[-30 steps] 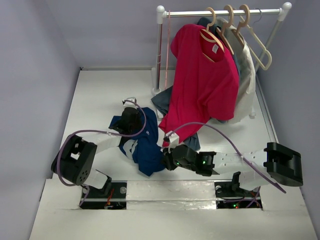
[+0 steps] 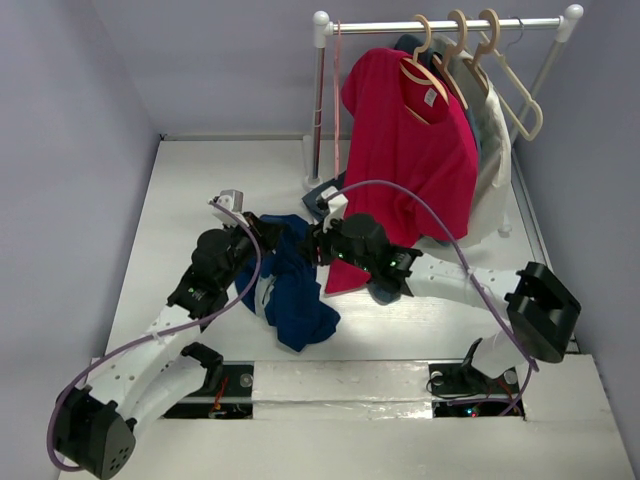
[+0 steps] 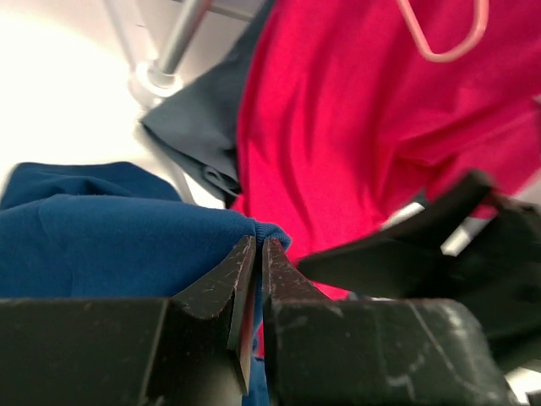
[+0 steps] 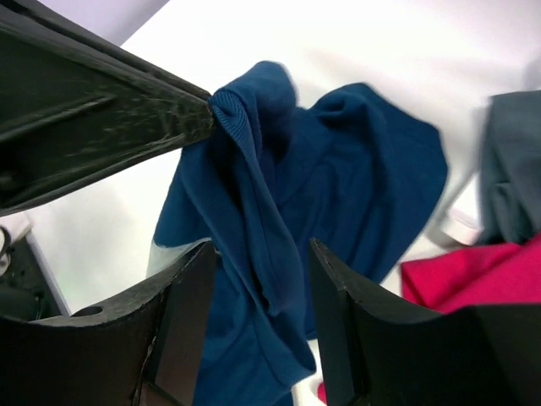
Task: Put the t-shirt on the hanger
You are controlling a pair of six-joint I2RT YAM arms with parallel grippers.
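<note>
A dark blue T-shirt (image 2: 295, 300) lies crumpled on the white table. My left gripper (image 2: 262, 232) is shut on a fold of it, raising the cloth (image 3: 127, 237) between its fingertips. My right gripper (image 2: 315, 240) stands open beside the left one, over the shirt; in the right wrist view its fingers (image 4: 347, 338) are apart with blue cloth beyond them. Wooden hangers (image 2: 457, 30) hang on the rail, several with garments on them; a pink hanger strip (image 2: 338, 100) hangs at the rail's left.
The white rack (image 2: 370, 28) stands at the back right with a red shirt (image 2: 400, 170) and a pale garment (image 2: 492, 190) draped down to the table. Dark grey cloth (image 3: 203, 118) lies by the rack's foot. The table's left part (image 2: 180, 190) is clear.
My left gripper has moved left and toward the camera, lifting some blue cloth. My right gripper has moved up in the top view, closer to the left one.
</note>
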